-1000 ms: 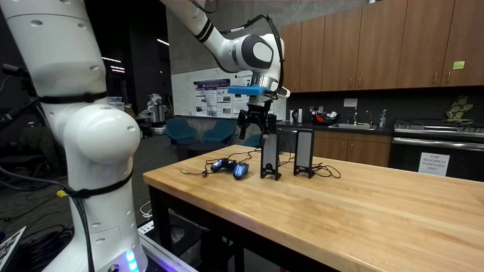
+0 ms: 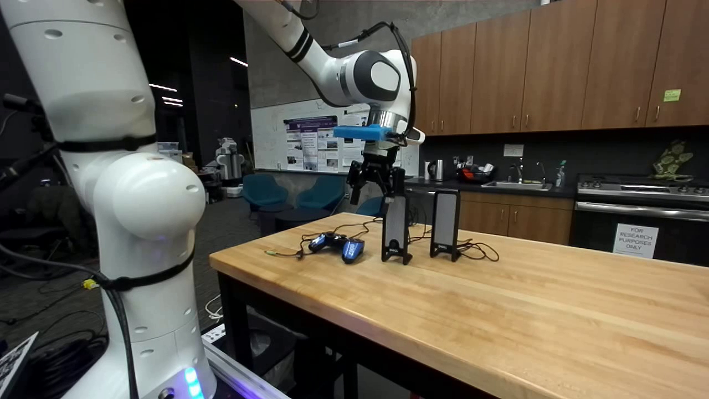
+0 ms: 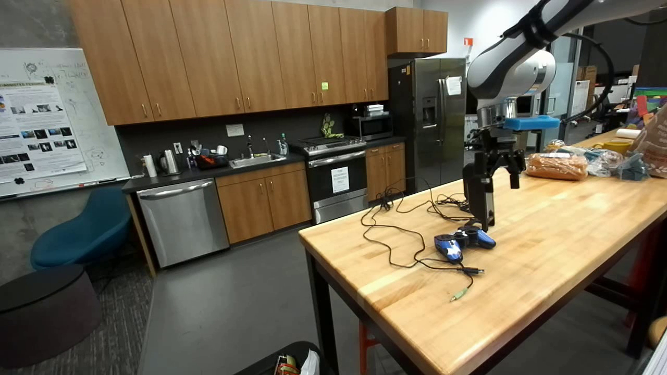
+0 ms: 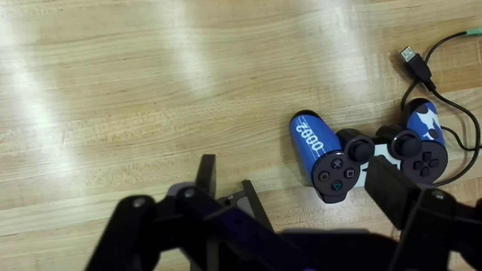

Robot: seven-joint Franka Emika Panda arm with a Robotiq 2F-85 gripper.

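My gripper stands open above the table, its two fingers wide apart and nothing pinched between them. A blue and black game controller (image 4: 314, 137) lies flat on the wood, partly covered by the right-hand finger in the wrist view. Two slim Dell speakers stand upright in exterior view 1: the nearer speaker (image 2: 395, 229) is close beside the controller, and the farther speaker (image 2: 445, 219) is to its right. My gripper (image 2: 376, 190) hangs level with the nearer speaker's top and overlaps it there. The wrist view shows only part of that speaker (image 4: 244, 205) beneath the gripper.
Thin black cables (image 3: 400, 234) trail over the table's far end, with a USB plug (image 4: 418, 67) near the controller. Bagged bread (image 3: 556, 165) and other packages lie farther along. Much of the wooden tabletop (image 2: 532, 299) is clear.
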